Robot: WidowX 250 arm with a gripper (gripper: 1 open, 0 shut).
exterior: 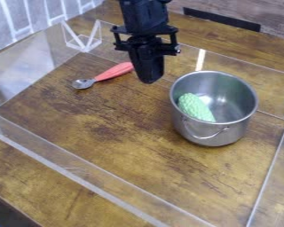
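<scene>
My black gripper (147,69) hangs shut over the wooden table at the top centre of the camera view, with nothing visible held. Behind it to the left lies a spoon (82,83) with a red handle (114,72). To the right of the gripper stands a steel pot (227,127) with a wire handle, holding a pale green object (194,108).
Clear plastic barriers (46,146) edge the table at the left, and a white-barred structure stands at the top left. The wooden surface (121,168) in the middle and front is bare.
</scene>
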